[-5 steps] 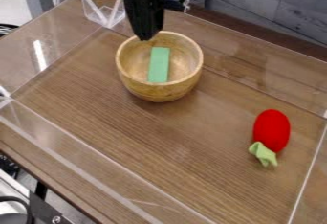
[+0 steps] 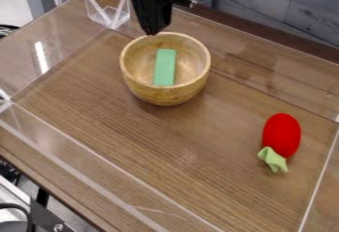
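Note:
My black gripper [image 2: 154, 23] hangs over the back of a wooden bowl [image 2: 188, 77]; its fingers look shut, with nothing visible between them. A green rectangular block [image 2: 165, 65] lies inside the bowl. A red vegetable-like object with a green top [image 2: 281, 137] lies on the table at the right.
The wooden table [image 2: 146, 167] is clear in front and left of the bowl. A clear plastic piece [image 2: 106, 10] is at the back left. A grey wall [image 2: 279, 8] runs along the back; cables show off the left edge.
The gripper has shifted slightly near the bowl's back. The bowl, block and red object appear unmoved.

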